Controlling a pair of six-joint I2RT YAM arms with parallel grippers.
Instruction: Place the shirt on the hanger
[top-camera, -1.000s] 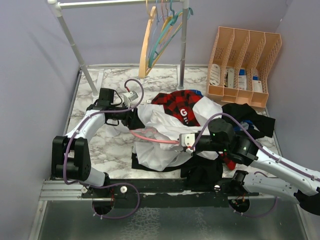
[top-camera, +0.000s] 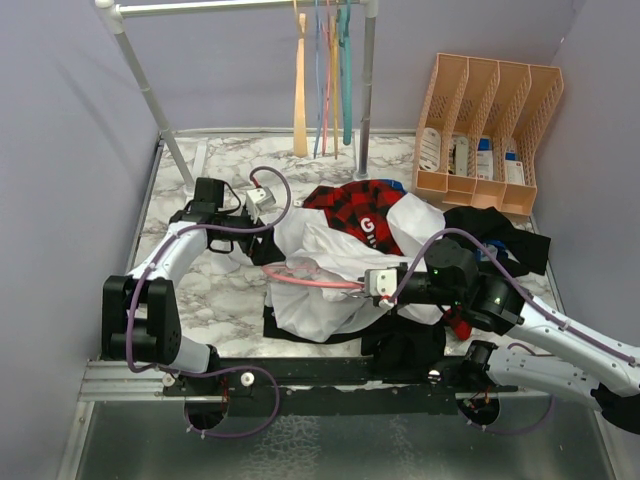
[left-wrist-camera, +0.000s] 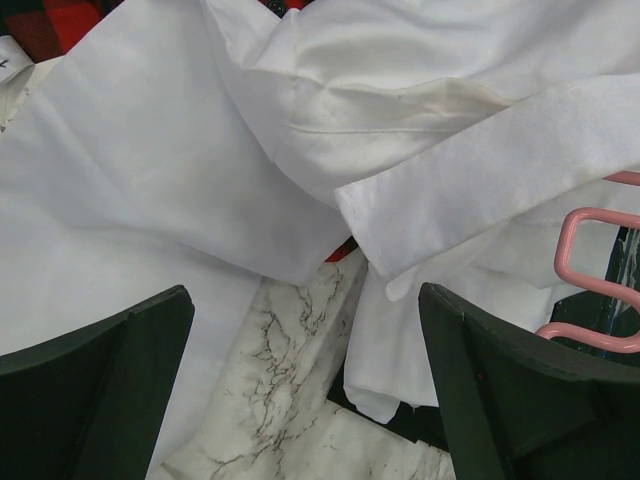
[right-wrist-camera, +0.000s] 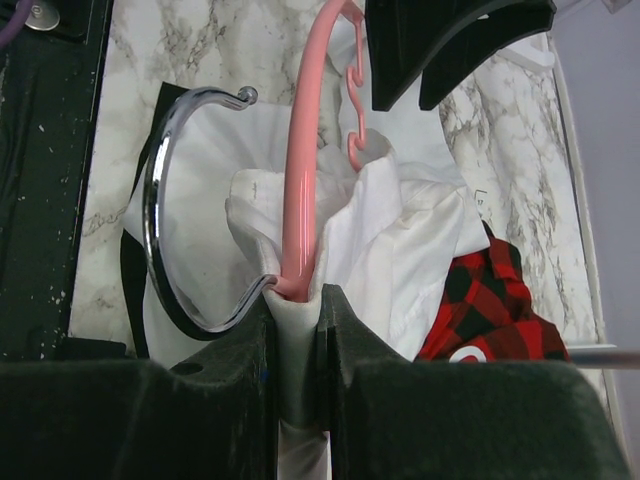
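Observation:
The white shirt (top-camera: 330, 250) lies spread and crumpled on the marble table. A pink hanger (top-camera: 305, 282) stretches left from my right gripper (top-camera: 372, 288), its free arm bare above the cloth. In the right wrist view, the fingers are shut on bunched white cloth (right-wrist-camera: 298, 350) right where the hanger's metal hook (right-wrist-camera: 152, 210) joins; the hanger's other arm is hidden beneath fabric. Near the hanger's free end, my left gripper is open over the shirt, nothing between its fingers. A white flap (left-wrist-camera: 480, 170) lies between it and the hanger's notched end (left-wrist-camera: 572, 245).
Above stands a white rack (top-camera: 230, 8) with several hangers. A red checked shirt (top-camera: 360, 212) and dark clothes (top-camera: 500, 235) lie behind and to the right. An orange organizer (top-camera: 440, 110) fills the back right. Bare marble shows at front left (top-camera: 220, 315).
The hangers on the rack have swung and now hang nearly straight. Both grippers and the pink hanger have shifted slightly right and toward the front edge.

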